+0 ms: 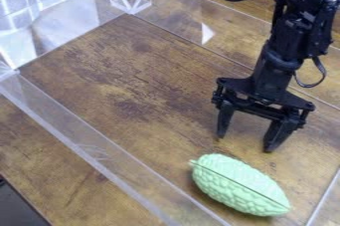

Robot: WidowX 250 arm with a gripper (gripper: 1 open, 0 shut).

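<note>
A pale green, bumpy oblong toy with a dark seam lies on the wooden floor of a clear-walled box, near the bottom of the view. Behind it and a little to the right, my black gripper hangs at or just above the wood with its two fingers spread apart and nothing between them. The fingers are apart from the toy.
Clear plastic walls border the wooden workspace on the left, back and right. The middle and back left of the floor are bare. A white curtain stands beyond the back left corner.
</note>
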